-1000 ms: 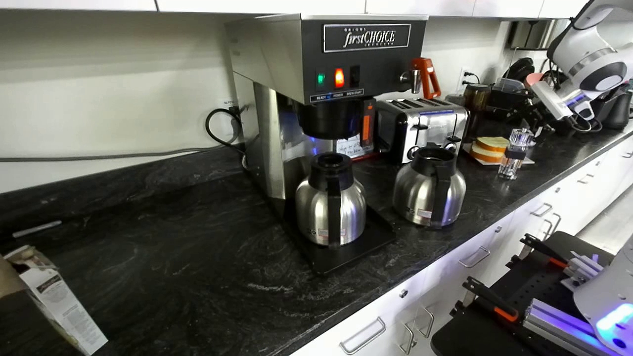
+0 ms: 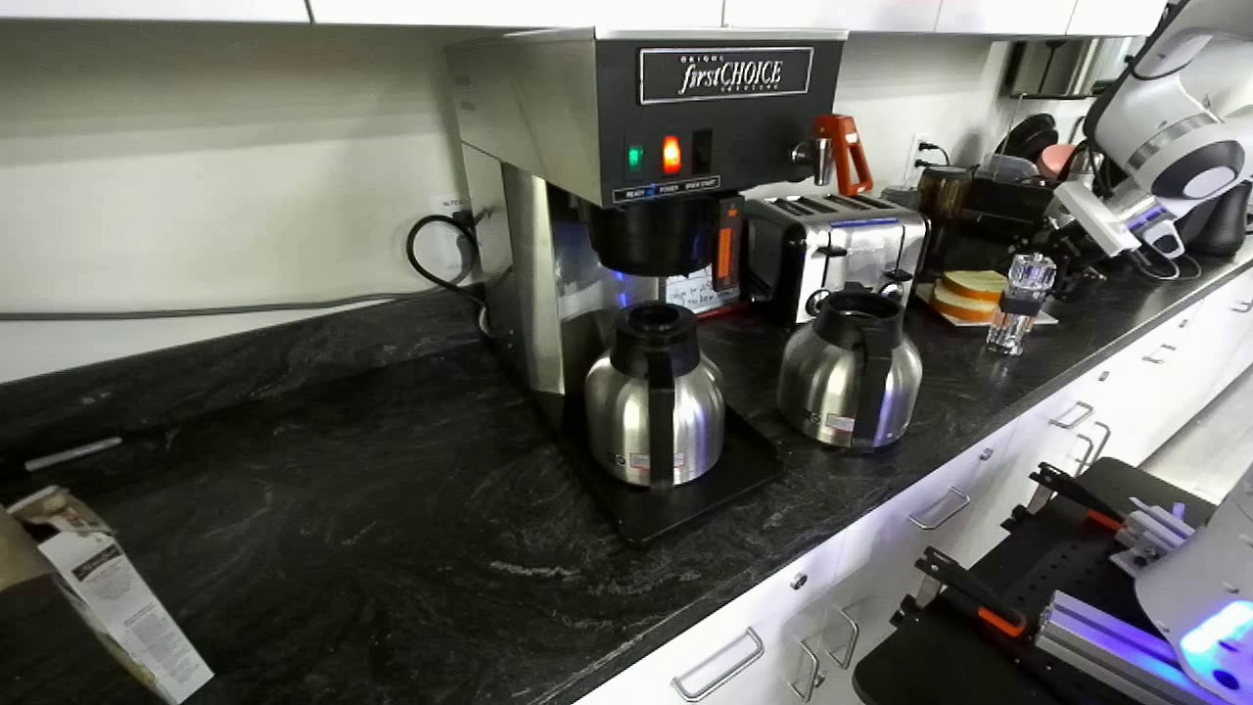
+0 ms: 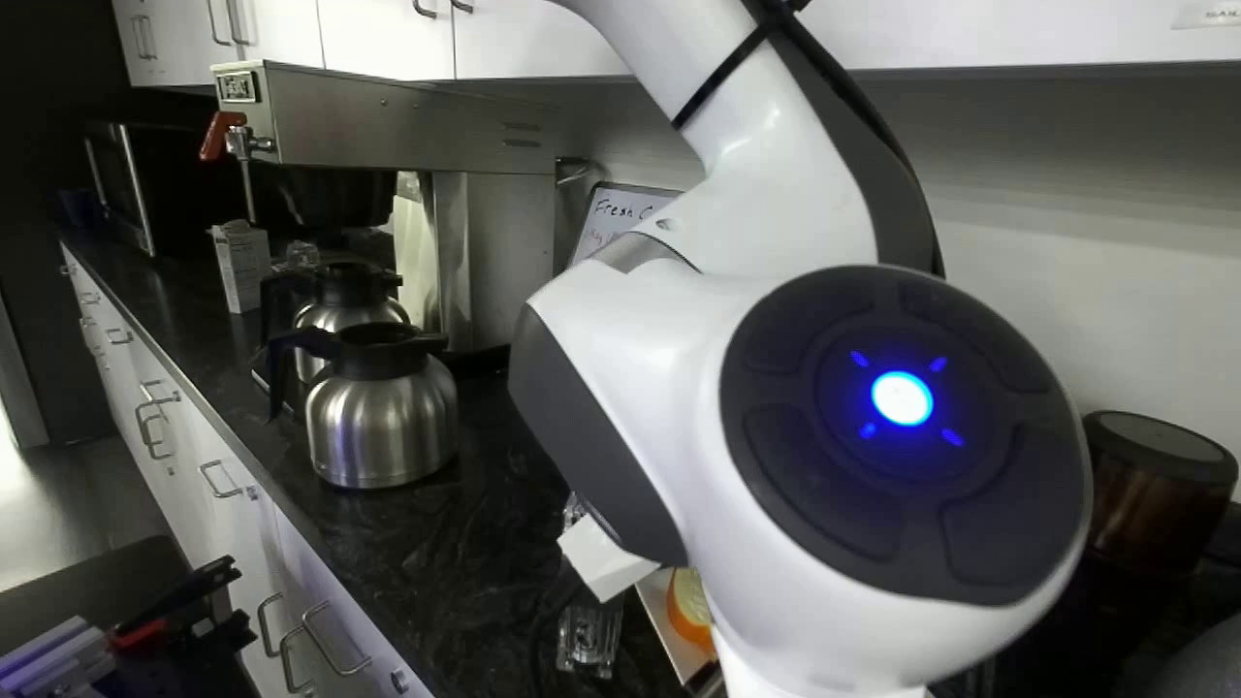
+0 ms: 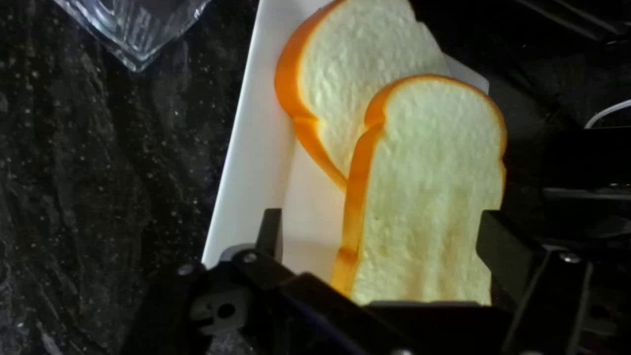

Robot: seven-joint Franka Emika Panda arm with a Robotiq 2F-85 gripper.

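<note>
Two slices of bread lie on a white rectangular plate (image 4: 254, 148) in the wrist view. The near slice (image 4: 435, 195) overlaps the far slice (image 4: 367, 65). My gripper is open, one finger (image 4: 270, 233) over the plate to the left of the near slice and the other finger (image 4: 503, 248) by its right edge. Nothing is gripped. How high the fingertips are above the plate is hard to judge. In exterior view 1 the bread (image 2: 972, 294) sits on the counter, with the arm above and to its right; exterior view 2 has the arm hiding most of it.
A clear grinder (image 2: 1019, 307) stands close beside the plate. Beyond it are a chrome toaster (image 2: 852, 247), a loose steel carafe (image 2: 828, 376) and the coffee maker (image 2: 529, 129) holding another carafe (image 2: 628, 405). Dark items crowd the plate's wall side.
My hand has come down a little and shifted slightly towards the counter's front edge in exterior view 1. Bread, grinder, toaster and carafes stay where they were.
</note>
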